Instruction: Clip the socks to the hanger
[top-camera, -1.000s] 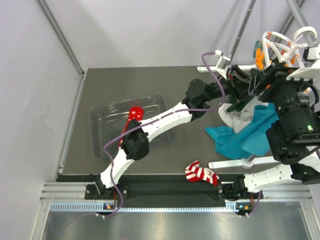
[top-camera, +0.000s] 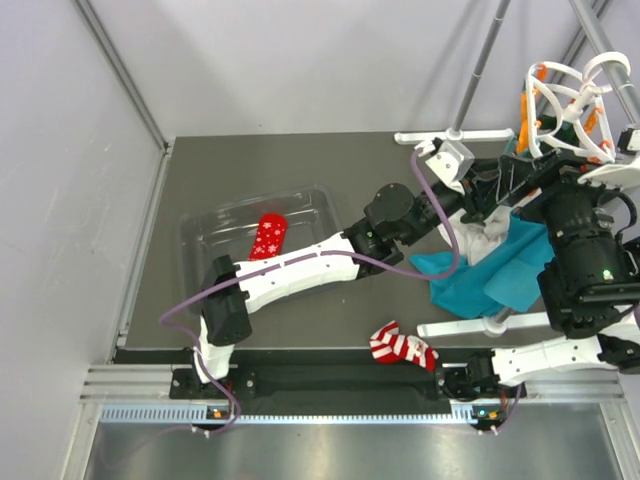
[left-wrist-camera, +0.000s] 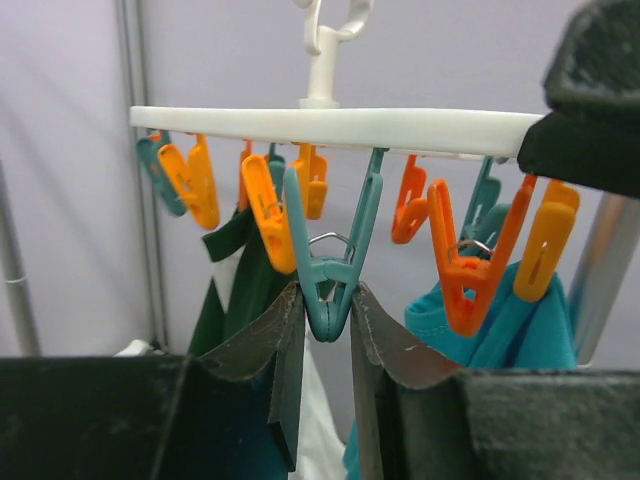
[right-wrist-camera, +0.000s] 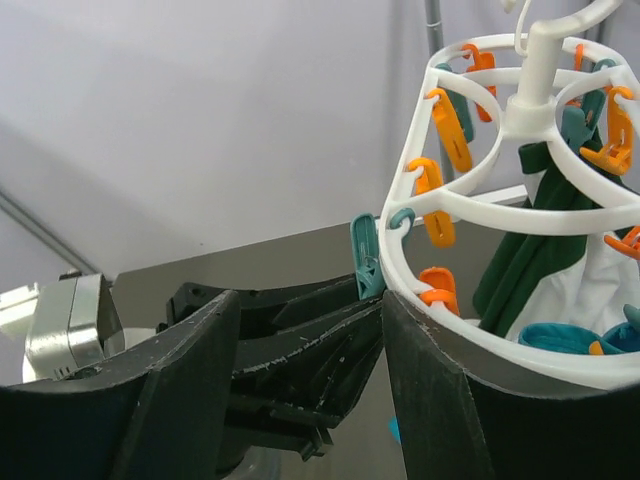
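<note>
The white round hanger (top-camera: 590, 88) with orange and teal clips hangs at the top right. My left gripper is shut on the lower end of a teal clip (left-wrist-camera: 330, 270) on its rim. My right gripper is part open beside that rim, just over the left gripper's fingers in the right wrist view. Green, white and teal socks (left-wrist-camera: 245, 290) hang from other clips. A red-and-white striped sock (top-camera: 400, 348) lies at the front of the table, and a red sock (top-camera: 268, 237) lies in the plastic tray (top-camera: 205, 250).
Grey stand poles (top-camera: 480, 60) rise behind and right of the hanger. Teal and white cloths (top-camera: 470, 280) show below it. The table (top-camera: 260, 165) is clear behind the tray.
My left arm has swung over the past second, its elbow moving left and its wrist shifting slightly. The hanger has shifted slightly, and my right arm has moved a little at the hanger.
</note>
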